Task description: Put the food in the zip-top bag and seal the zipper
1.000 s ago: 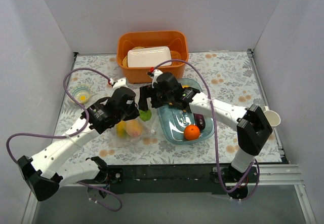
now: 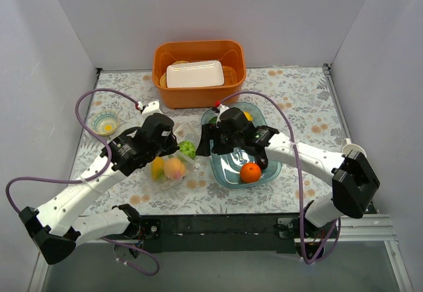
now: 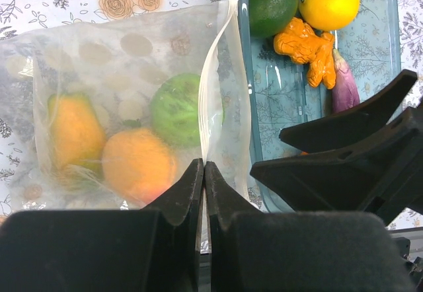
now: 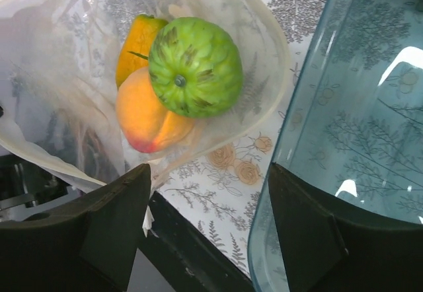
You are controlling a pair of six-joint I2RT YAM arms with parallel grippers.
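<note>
The clear zip top bag [image 3: 73, 37] lies at the middle left, holding a green knobbly fruit [image 4: 196, 67], a peach [image 4: 147, 110] and a yellow-orange fruit [image 4: 137, 41]. In the left wrist view, my left gripper is shut on the bag's thin white zip edge. My right gripper is partly open above the gap between bag and tray, nothing between its fingers. Its left finger is close to the bag's rim; whether they touch I cannot tell. The blue tray [image 2: 228, 178] stands right of the bag.
In the tray are an avocado [image 3: 272, 6], a lemon [image 3: 329, 4], a ginger root [image 3: 305, 47], a purple eggplant [image 3: 344, 84] and an orange round fruit [image 2: 250, 172]. An orange bin [image 2: 199, 98] stands behind; a patterned bowl [image 2: 104, 123] sits at left.
My right gripper has moved from near the bag's far side to the right and toward the front, over the tray's left edge. My left gripper has barely moved.
</note>
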